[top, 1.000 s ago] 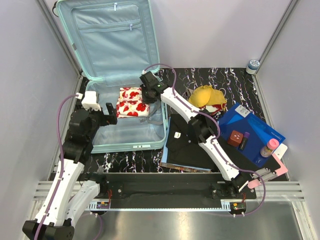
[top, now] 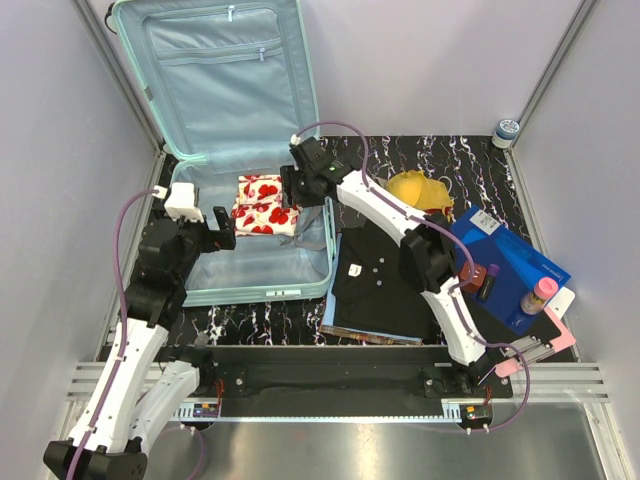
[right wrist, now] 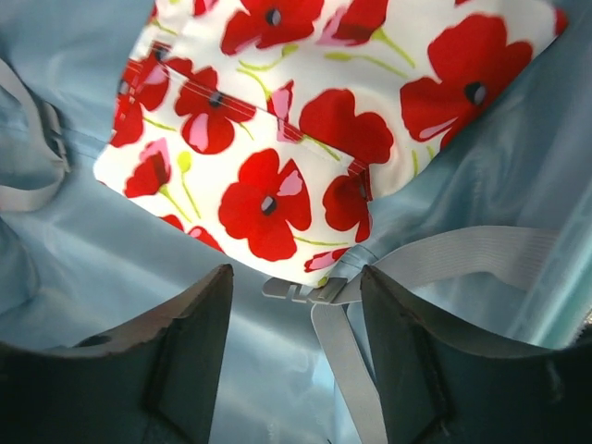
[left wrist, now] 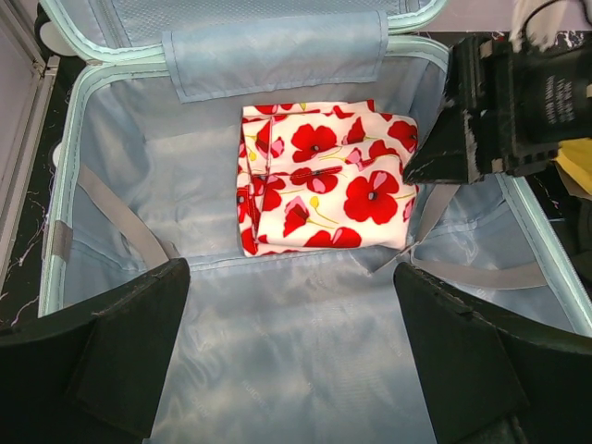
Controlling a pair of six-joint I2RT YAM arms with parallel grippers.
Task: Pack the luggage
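Observation:
A light-blue suitcase (top: pixel 252 296) lies open, its lid (top: pixel 215 70) standing up at the back. Folded white cloth with red poppies (left wrist: pixel 328 176) rests inside, toward the upper middle of the base. My left gripper (top: pixel 222 228) is open over the suitcase's left side; in its own wrist view the two fingers (left wrist: pixel 102 347) are wide apart with only lining between. Just over the cloth's right edge hangs my right gripper (top: pixel 288 185), its fingers (right wrist: pixel 208 314) parted. In the right wrist view, the cloth (right wrist: pixel 268 199) lies beyond the fingertips, and nothing is held.
Right of the suitcase lie a folded black shirt (top: pixel 375 290), a yellow cap (top: pixel 410 188), a blue folder (top: pixel 500 255), a dark bottle (top: pixel 488 283) and a pink-capped bottle (top: pixel 540 295). A strap (right wrist: pixel 472 257) crosses the suitcase's right side. The front of the suitcase base is bare.
My right gripper has drawn up and slightly right from the cloth's edge, and its fingers have parted. The cloth stays in place. The left arm has not moved.

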